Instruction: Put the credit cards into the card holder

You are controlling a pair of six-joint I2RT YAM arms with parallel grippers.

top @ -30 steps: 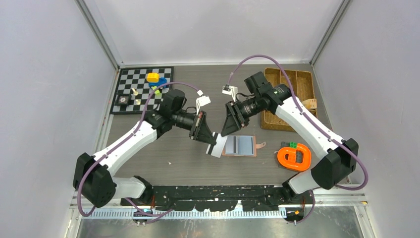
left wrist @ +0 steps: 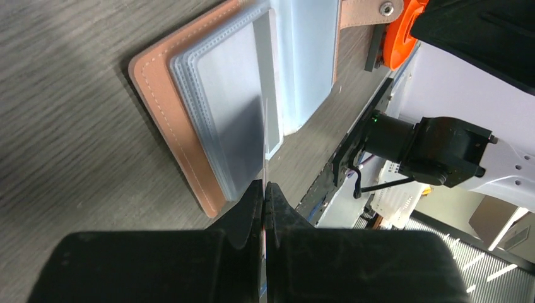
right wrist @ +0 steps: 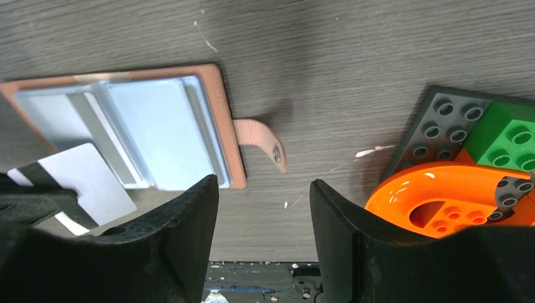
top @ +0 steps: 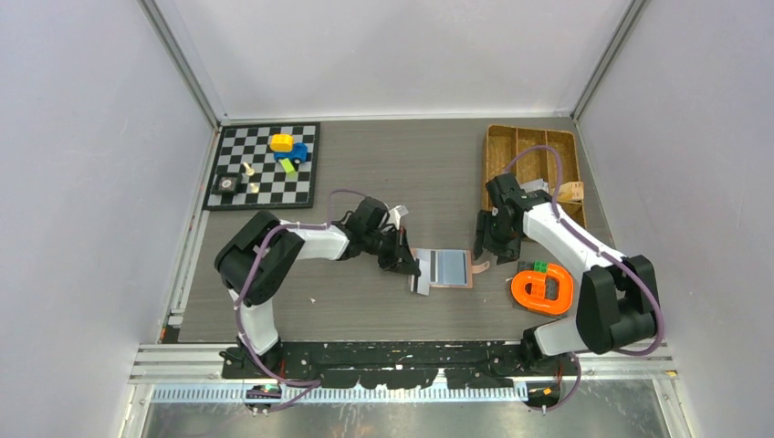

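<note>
The card holder (top: pixel 453 267) lies spread flat at mid-table, tan-edged with clear bluish sleeves and a strap (right wrist: pixel 255 134) on its right. My left gripper is shut on a white card (right wrist: pixel 98 180) with a dark stripe. That card appears edge-on as a thin line in the left wrist view, over the holder's left half; whether it touches a sleeve, I cannot tell. To the right of the holder, my right gripper stands open over the table near the strap, its fingers (right wrist: pixel 189 221) apart and empty.
An orange toy piece (top: pixel 542 290) with a green brick (right wrist: pixel 508 136) sits close to the right gripper. Behind that arm stands a wooden compartment box (top: pixel 500 146). A chessboard (top: pixel 306 187) with toys is at the back left. Bare table lies in front of the holder.
My left gripper has come lower and rightward, bringing the card over the holder's left part. My right gripper has moved right, from the card's side to beside the strap.
</note>
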